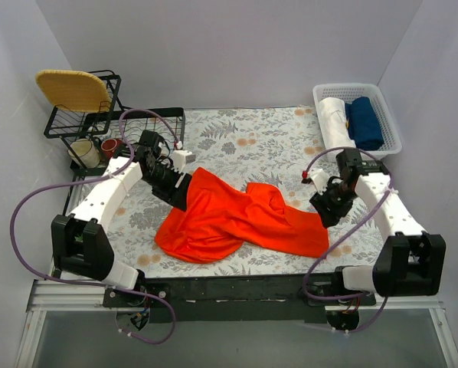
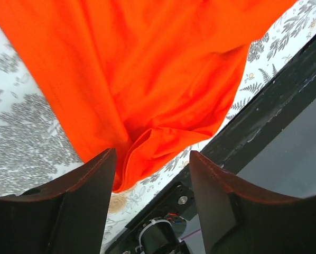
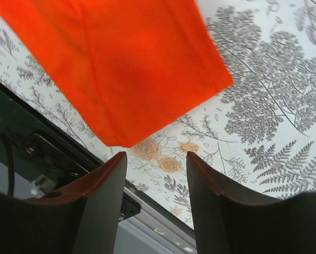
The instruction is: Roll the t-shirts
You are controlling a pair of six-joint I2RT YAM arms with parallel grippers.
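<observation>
An orange-red t-shirt (image 1: 237,218) is spread, creased and uneven, across the middle of the table. Above its left end is my left gripper (image 1: 180,201), open; in the left wrist view the shirt (image 2: 158,69) lies below the fingers (image 2: 102,174), with a folded-over corner and nothing held. My right gripper (image 1: 330,215) is open at the shirt's right end. In the right wrist view the shirt's edge (image 3: 152,79) lies flat beyond the parted fingers (image 3: 113,174). Two rolled cloths, one white (image 1: 336,124) and one dark blue (image 1: 364,124), sit in the white basket (image 1: 394,126).
A black rack (image 1: 152,116) at the back left holds a cream mug (image 1: 84,153), a red mug (image 1: 112,147) and a woven tray (image 1: 74,88). Patterned cloth (image 1: 237,138) behind the shirt is clear. A dark edge (image 1: 229,287) bounds the table's front.
</observation>
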